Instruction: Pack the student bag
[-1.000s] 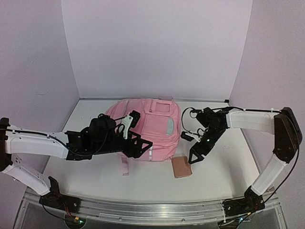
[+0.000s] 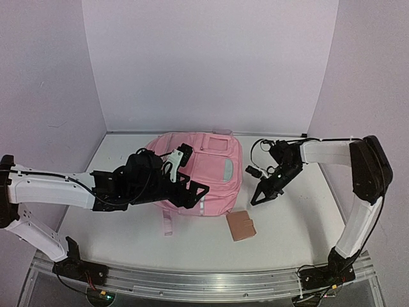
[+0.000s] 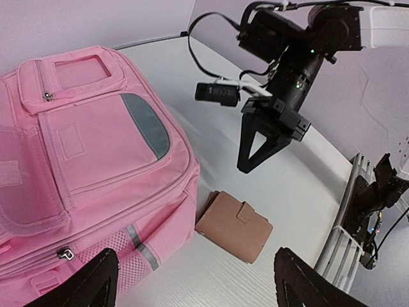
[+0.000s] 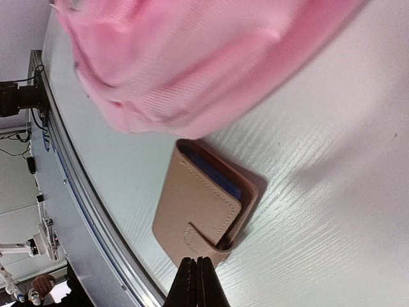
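Observation:
The pink student bag [image 2: 211,163] lies in the middle of the table and spreads across the left side of the left wrist view. Flat at its near right corner rests a brown folding case [image 4: 192,201] with a strap and something dark blue [image 4: 208,171] inside. My right gripper is shut, its fingertips together with nothing between them. In the left wrist view it stands apart from the case, up and to its right. Over the bag's near part, my left gripper is open and empty.
Bare white table [image 2: 291,227] lies right of the case, and more is free at the left front. A metal rail [image 2: 211,279] runs along the front edge. Grey walls [image 2: 367,83] close in the sides and back.
The right gripper has moved away from the case's edge and shut, empty. The case has turned slightly. The left arm has shifted only a little.

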